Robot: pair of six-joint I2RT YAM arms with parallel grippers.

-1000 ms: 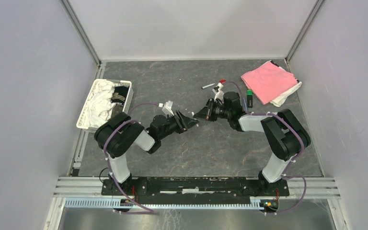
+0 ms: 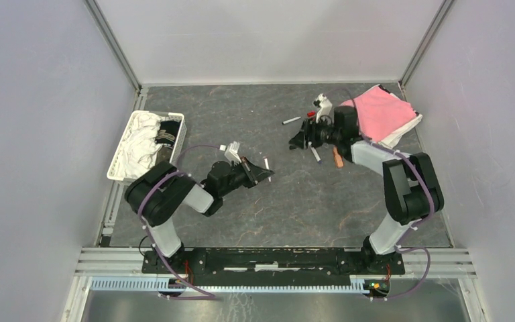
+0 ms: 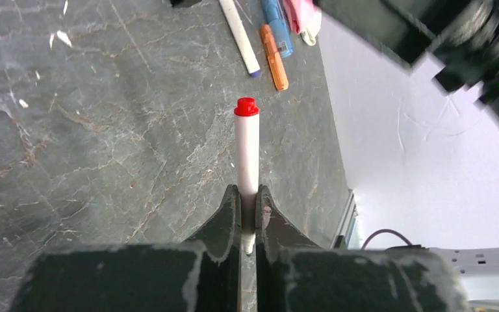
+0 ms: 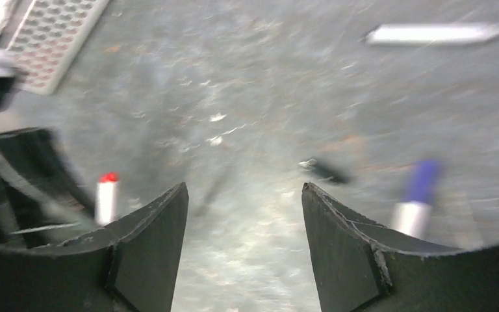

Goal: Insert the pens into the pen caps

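My left gripper is shut on a white marker (image 3: 247, 149) with a red end on top, held over the middle of the table (image 2: 261, 208). My right gripper is open with nothing between its fingers, up and right of the left one among loose pens; its view is blurred. In the left wrist view lie a white pen (image 3: 237, 36) with a purple end, an orange pen (image 3: 274, 58) and a blue one (image 3: 279, 23). The right wrist view shows a blurred blue cap (image 4: 422, 181) and a white pen (image 4: 429, 34).
A white basket (image 2: 114, 154) with cloths stands at the left. Pink and white cloths (image 2: 375, 111) lie at the back right. The front middle of the table is clear; walls close in the sides and back.
The right gripper has moved away from the left gripper toward the back right. The left gripper has shifted slightly to the front left, now holding the marker it took from the right gripper.
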